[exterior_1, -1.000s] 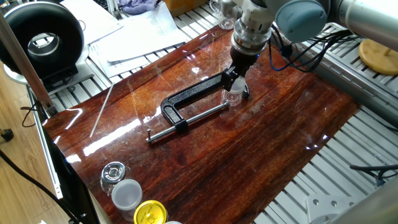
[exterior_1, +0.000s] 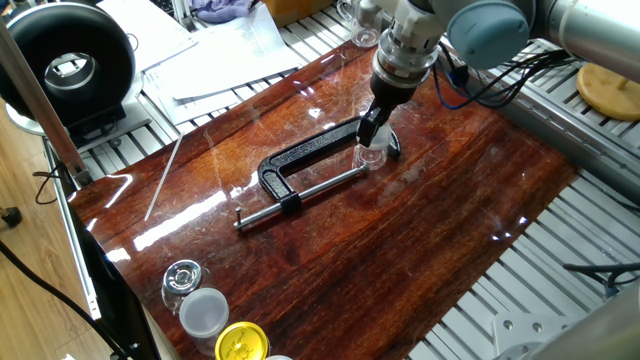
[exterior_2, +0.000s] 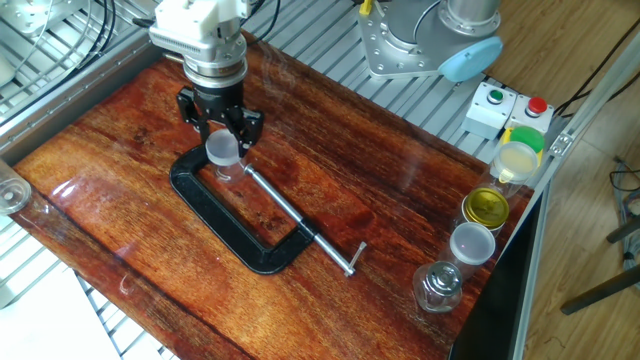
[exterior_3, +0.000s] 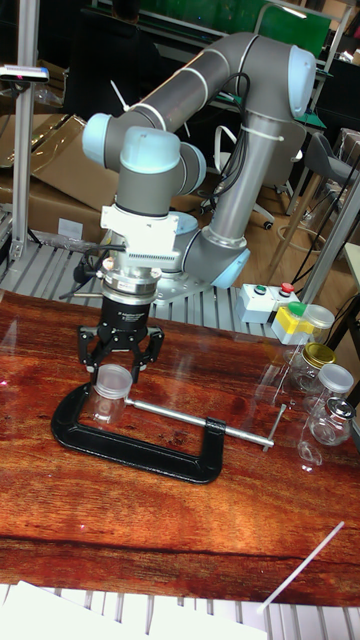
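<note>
A clear jar with a white frosted lid (exterior_2: 223, 146) stands upright at the open-mouth end of a black C-clamp (exterior_2: 232, 230), which lies flat on the glossy wooden tabletop. The clamp's steel screw (exterior_3: 197, 417) ends close beside the jar. Over the jar is my gripper (exterior_2: 224, 142), pointing down. Its two black fingers (exterior_3: 153, 348) are spread apart, one on each side of the lid in the exterior view 3. Whether either finger touches the lid cannot be told. From exterior view 1 the gripper partly covers the jar (exterior_1: 374, 157).
Several lidded jars stand along one table edge, among them a gold-lidded one (exterior_2: 487, 208) and a silver-lidded one (exterior_1: 183, 277). A thin white stick (exterior_3: 300, 565) lies near another edge. Much of the tabletop (exterior_1: 440, 220) is bare.
In exterior view 1 the gripper's fingers have shifted slightly and look a little narrower than before. The jar and clamp have not visibly moved.
</note>
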